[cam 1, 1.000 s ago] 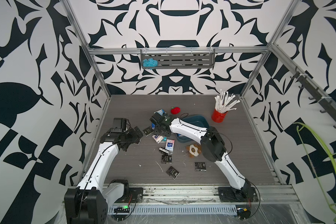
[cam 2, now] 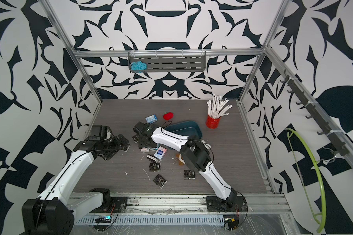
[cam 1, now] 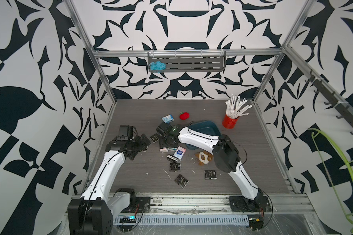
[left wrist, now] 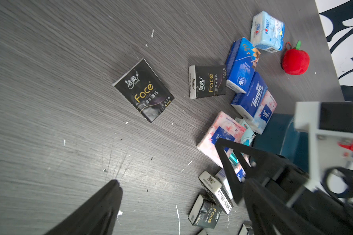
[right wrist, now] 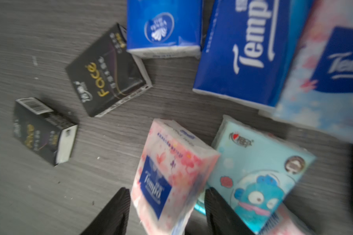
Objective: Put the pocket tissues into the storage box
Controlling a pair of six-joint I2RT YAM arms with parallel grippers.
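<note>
My right gripper hangs open over a pink Tempo pack [right wrist: 164,168], its fingertips either side of the pack's lower part, with a turquoise pack [right wrist: 255,176] beside it. Blue packs [left wrist: 240,62] and several black Face packs [left wrist: 143,90] lie around them on the table. The teal storage box [cam 2: 186,127] is partly hidden behind the right arm; its contents are hard to see. My left gripper [cam 1: 143,143] is open at the left, above the table and apart from the central cluster.
A red plush fruit [cam 1: 184,116] lies behind the packs, a plush toy [cam 1: 204,157] near the box, and a red cup of white sticks [cam 1: 229,121] at back right. The front left table is fairly clear.
The left arm has not visibly moved.
</note>
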